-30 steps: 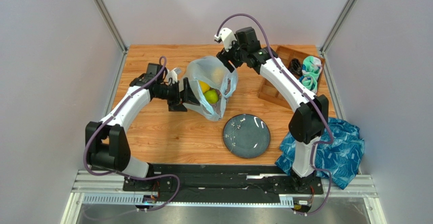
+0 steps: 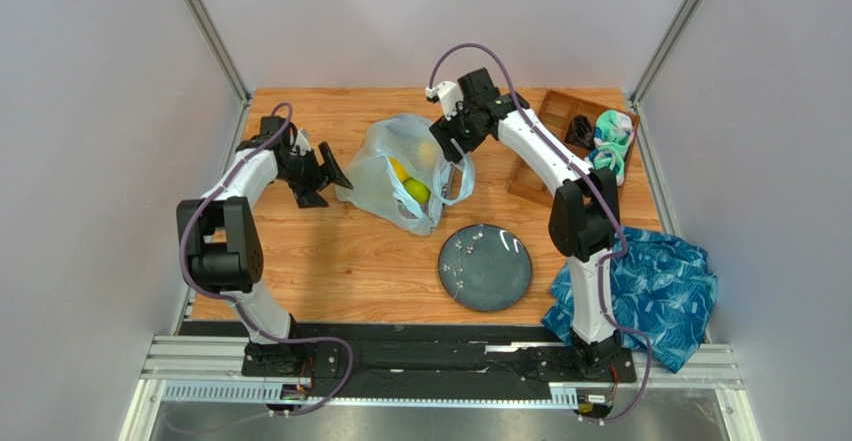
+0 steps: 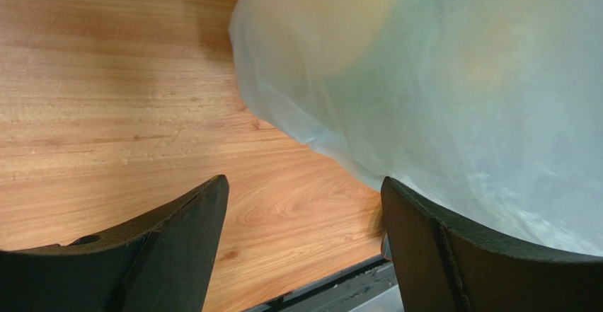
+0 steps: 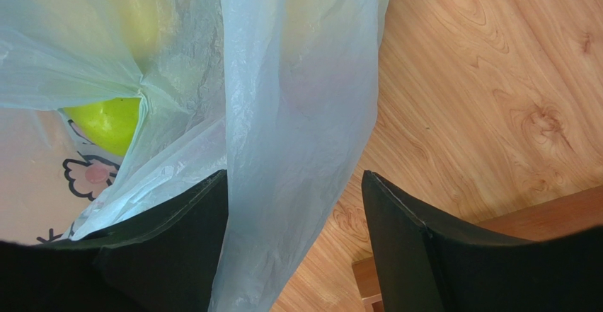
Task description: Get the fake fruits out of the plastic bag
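Observation:
A pale translucent plastic bag [image 2: 375, 186] lies mid-table, a yellow fruit [image 2: 399, 169] and a green fruit [image 2: 417, 190] showing inside; the green fruit [image 4: 106, 124] also shows in the right wrist view. My left gripper [image 2: 327, 179] is open at the bag's left side, with the bag's edge [image 3: 425, 114] beyond its fingers in the left wrist view. My right gripper [image 2: 450, 146] is open at the bag's upper right; in the right wrist view a fold of plastic [image 4: 297, 114] runs between its open fingers.
A dark round plate [image 2: 485, 281] lies in front of the bag. A wooden tray [image 2: 530, 186] with cloth stands at the back right, and blue patterned fabric [image 2: 670, 301] lies at the front right. Bare table lies at the front left.
My left gripper has moved left, away from the bag's middle. My right gripper has moved a little down, and the bag has settled wider toward the left.

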